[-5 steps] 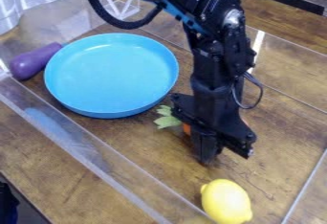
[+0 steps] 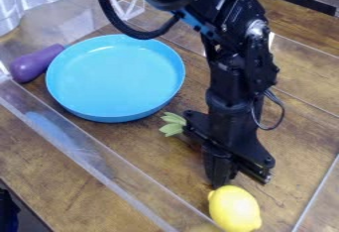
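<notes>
My black gripper (image 2: 220, 172) is low over the wooden table, just behind a yellow lemon (image 2: 233, 209) at the bottom. Green leaves (image 2: 173, 124) of some vegetable poke out left of the gripper, its body mostly hidden behind it. The fingertips are dark and point down; whether anything is between them is hard to see.
A blue plate (image 2: 115, 78) lies at the upper left, with a purple eggplant (image 2: 34, 62) beside it at the left edge. A clear plastic strip runs diagonally along the lower left. The table's right side is fairly clear.
My gripper has shifted slightly downward in the view, closer to the lemon. Orange seen beside the leaves earlier is now largely hidden behind the gripper.
</notes>
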